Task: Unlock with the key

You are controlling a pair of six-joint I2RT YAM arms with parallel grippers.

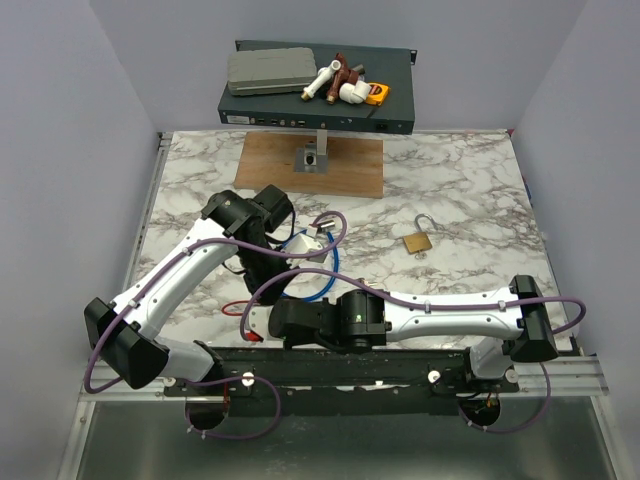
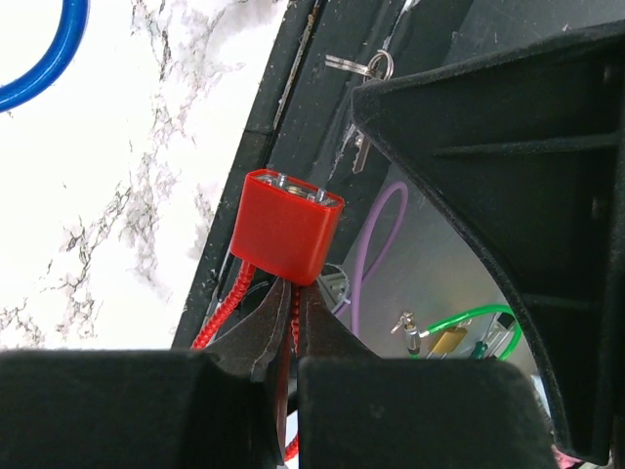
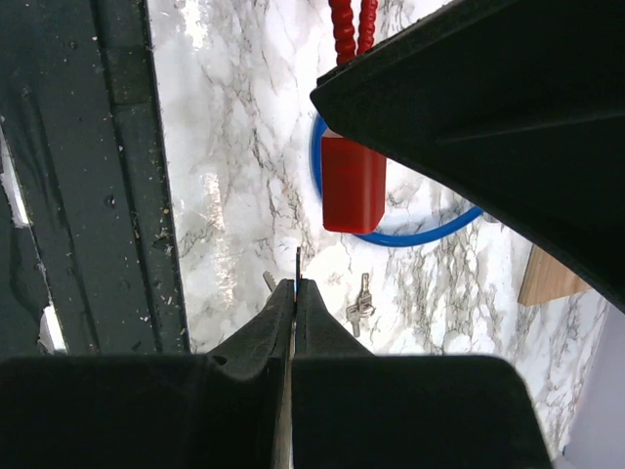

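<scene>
A small red lock on a red cable is up at my left gripper, which is shut with the cable between its fingertips. Metal pins show on the lock's end in the left wrist view. My right gripper is shut on a thin key, seen edge-on, with other keys dangling beside it. Its tip points up the right wrist view, just short of the red lock; a gap shows there. From above, the lock sits near the front edge, fingertips largely hidden by the arms.
A blue cable loops on the marble table beneath the arms. A brass padlock lies open at the right. Behind are a wooden board with a hasp and a loaded dark shelf. The table's right half is mostly free.
</scene>
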